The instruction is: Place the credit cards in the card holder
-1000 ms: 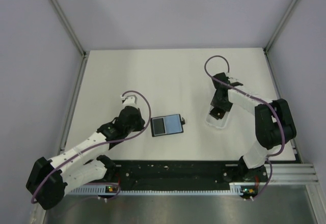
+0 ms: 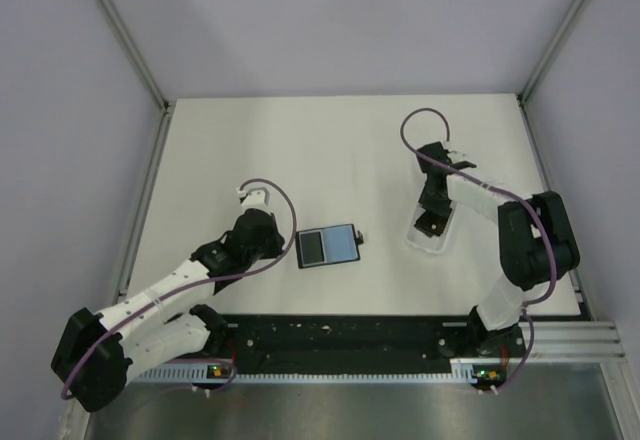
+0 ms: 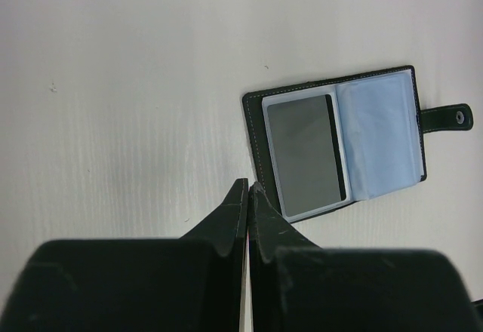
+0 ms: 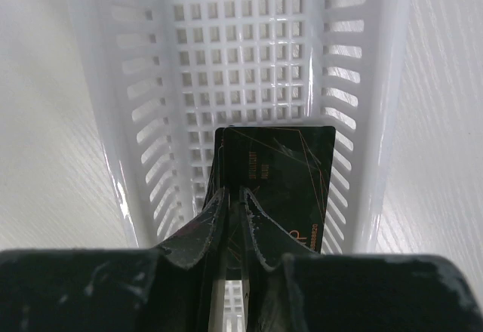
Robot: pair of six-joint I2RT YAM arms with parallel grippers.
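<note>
An open dark card holder (image 2: 328, 245) with clear and blue sleeves lies in the middle of the table; in the left wrist view it (image 3: 302, 151) is beside my left gripper, which is shut with nothing visible between its fingers. Dark credit cards (image 4: 279, 166) lie stacked in a white plastic basket (image 4: 381, 106) on the right. My right gripper is low over the stack, its fingertips slightly apart at the left part of the top card; whether they grip a card cannot be told.
The white table (image 2: 260, 140) is clear at the back. The basket stands right of the card holder, beneath the right arm.
The right arm has shifted very slightly at the basket, with a little more of the cards showing in the top view. The left arm has not moved.
</note>
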